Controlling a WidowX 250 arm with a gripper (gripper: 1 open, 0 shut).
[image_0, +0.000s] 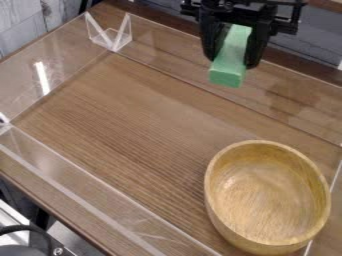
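Note:
My black gripper (230, 36) is at the top right, high in the view, shut on a green block (230, 62) that hangs upright below it. The wooden bowl (267, 228) sits at the lower right, well below and apart from the gripper, with nothing visible inside it.
A clear plastic corner piece stands at the upper left. The middle and left of the wooden table (120, 130) are clear. A dark cable runs at the lower left edge.

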